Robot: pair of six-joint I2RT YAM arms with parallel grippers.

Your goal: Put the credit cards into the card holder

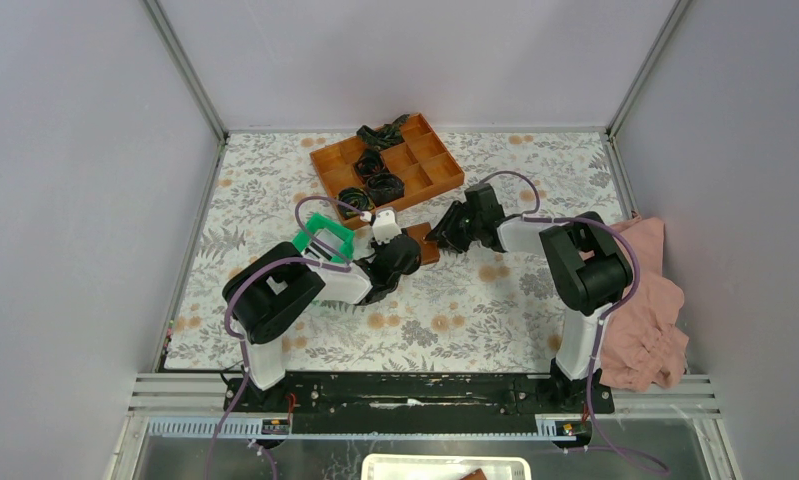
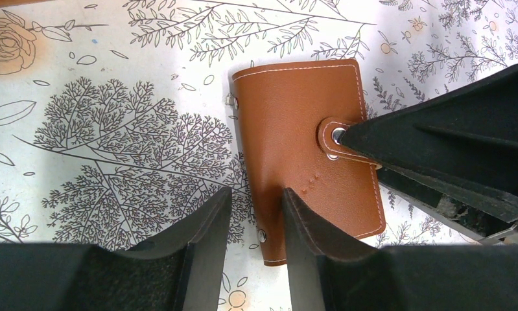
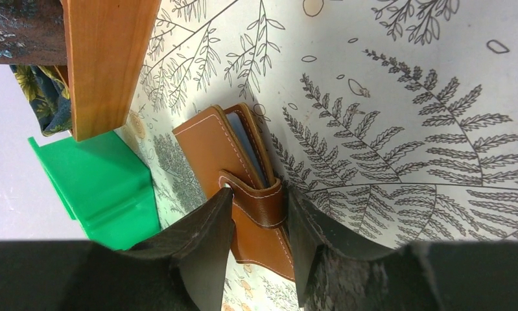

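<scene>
A brown leather card holder (image 2: 301,123) lies closed on the patterned table, its strap (image 2: 340,139) across the free edge and its snap showing. My left gripper is at the holder's spine, part open, one fingertip over the leather and the other off to the side. At the strap, my right gripper is open with its fingers to either side of the strap and edge. Pale inner leaves (image 3: 246,146) show between the covers. Separate credit cards cannot be made out clearly; the arms hide part of the holder from above.
Behind the holder stands a wooden compartment tray (image 1: 435,170) with dark coiled items. A green box (image 1: 340,229) with things inside sits just left of the left gripper. Pink cloth (image 1: 647,320) lies at the right edge; the front right table is clear.
</scene>
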